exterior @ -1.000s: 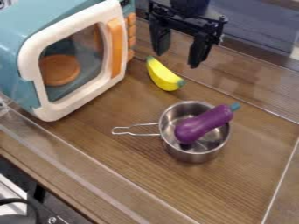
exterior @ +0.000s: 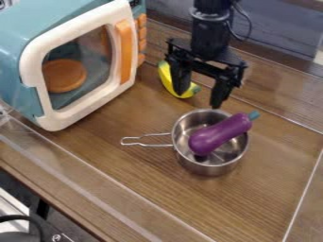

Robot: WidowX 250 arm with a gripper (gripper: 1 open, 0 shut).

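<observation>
My black gripper (exterior: 198,88) hangs open over the wooden counter, its left finger in front of a yellow banana, which it partly hides. Below and to the right, a steel pot (exterior: 210,168) with a wire handle holds a purple eggplant (exterior: 217,133), whose stem end leans over the rim.
A toy microwave (exterior: 48,28) in teal and white stands at the left, with an orange round plate (exterior: 63,75) inside. A grey wall closes the back. The wooden counter (exterior: 164,198) is clear in front of and right of the pot.
The gripper has come down from the back toward the banana and now covers part of it. The pot and eggplant have not moved.
</observation>
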